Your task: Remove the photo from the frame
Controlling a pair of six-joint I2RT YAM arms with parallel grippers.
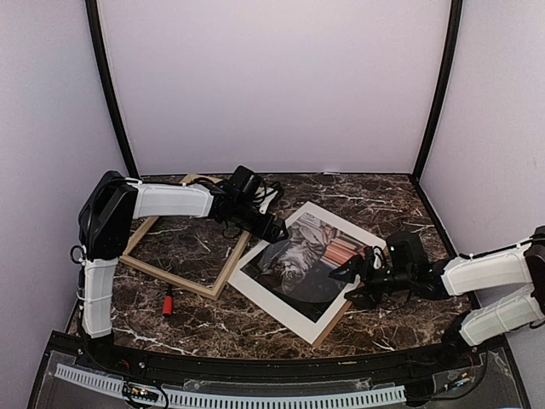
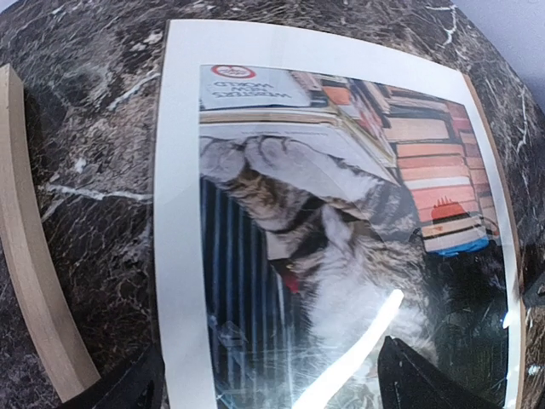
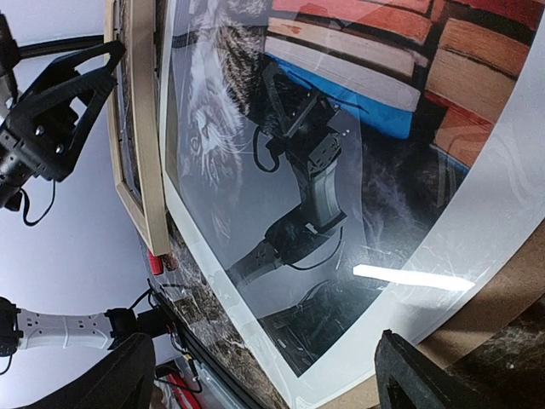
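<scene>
The photo [image 1: 298,256], a cat beside stacked books with a white border, lies flat under a glossy clear sheet on a brown backing board [image 1: 334,325]. In the left wrist view the photo [image 2: 341,213] fills most of the picture. My left gripper [image 1: 274,217] stands open above its upper left edge, with nothing between its fingers. Over the right edge hovers my right gripper [image 1: 358,284], also open and empty. The right wrist view shows the photo's white border [image 3: 341,375] and the board [image 3: 477,315] peeking out beneath it.
An empty wooden frame [image 1: 168,274] lies left of the photo, close to its left corner. In front of it is a red-handled tool [image 1: 168,302]. Bare marble tabletop [image 1: 375,192] lies behind the photo.
</scene>
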